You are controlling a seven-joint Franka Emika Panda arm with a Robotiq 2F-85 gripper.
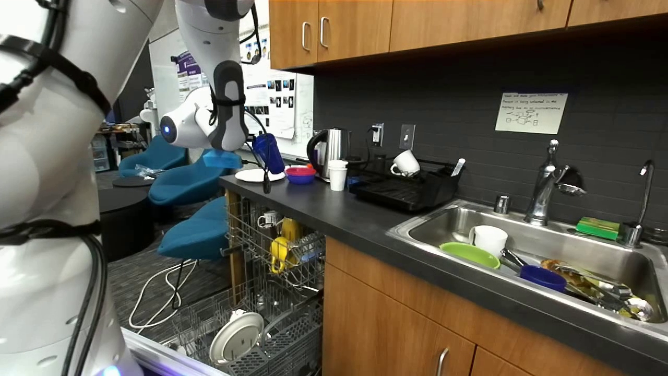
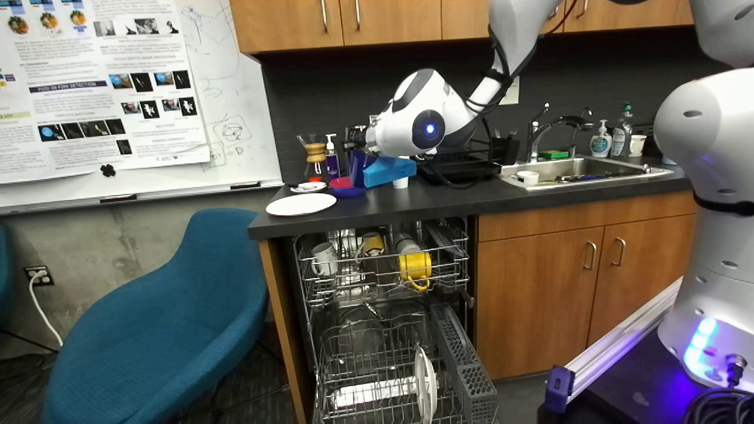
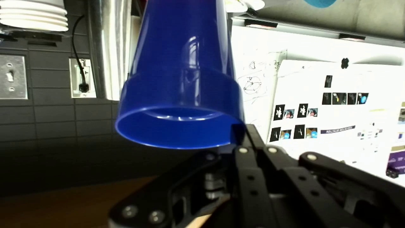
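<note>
A dark blue cup [image 1: 269, 153] hangs in the air just above the left end of the counter, tilted, with its base lower right. In the wrist view the gripper is shut on the rim of this cup [image 3: 182, 76], one finger inside the mouth and the other outside. The cup's mouth faces the wrist camera, and its inside looks empty where it shows. From the other side, the cup [image 2: 360, 167] is partly covered by a blue piece [image 2: 385, 171] on the arm.
On the counter near the cup are a white plate [image 2: 301, 205], red and blue bowls [image 1: 301, 175], a kettle [image 1: 338, 150] and white paper cups [image 1: 338, 176]. Below, the dishwasher's upper rack [image 2: 353, 261] holds mugs; the lower rack [image 2: 367, 346] holds plates. Dishes fill the sink [image 1: 432, 233].
</note>
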